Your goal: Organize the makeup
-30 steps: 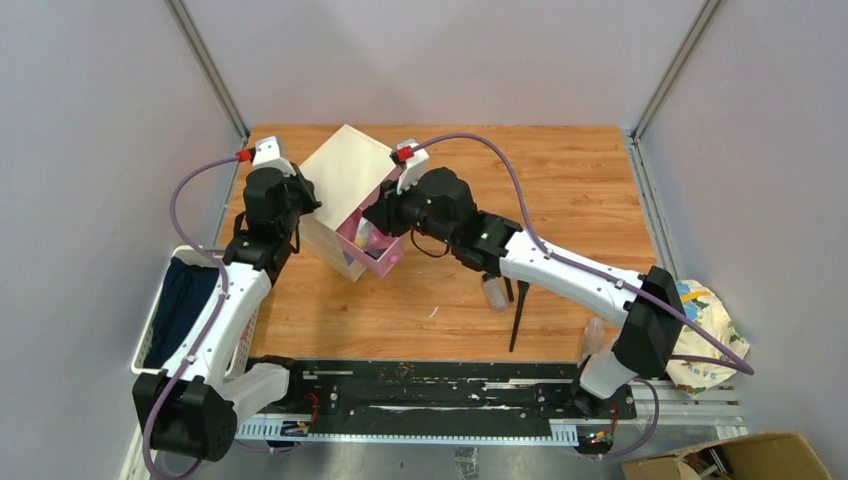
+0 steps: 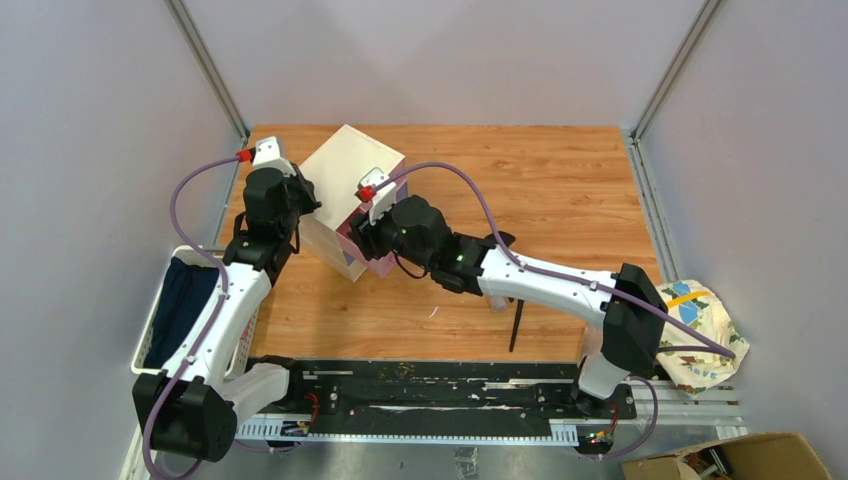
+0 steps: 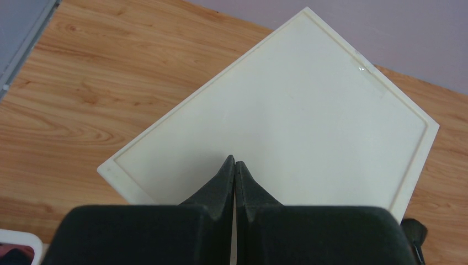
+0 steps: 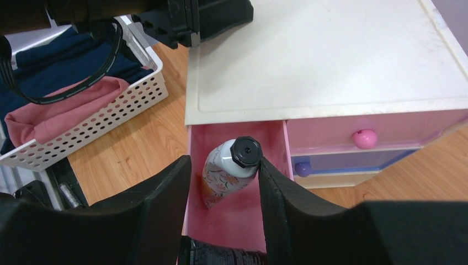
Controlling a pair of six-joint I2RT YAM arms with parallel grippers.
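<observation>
A white-topped cabinet [image 2: 352,165] stands at the back left of the table, its pink drawer [image 4: 234,223] pulled out. Inside that drawer leans a clear patterned bottle [image 4: 218,179] with a white neck and black cap, and a black ribbed item [image 4: 221,254] lies near the front. My right gripper is over the drawer, open, its fingers to either side of the bottle in the right wrist view; contact cannot be told. Over the cabinet's left side, my left gripper is shut with nothing showing between its fingers.
Closed drawers with a pink knob [image 4: 364,138] and a blue knob [image 4: 302,169] are beside the open one. A brush [image 2: 517,325] lies near the table's middle front. At left stands a white basket [image 4: 105,118] of cloths. The table's right side is largely clear.
My right gripper has moved left and toward the front, now covering the drawer in the top view. The left arm and the cabinet have stayed put.
</observation>
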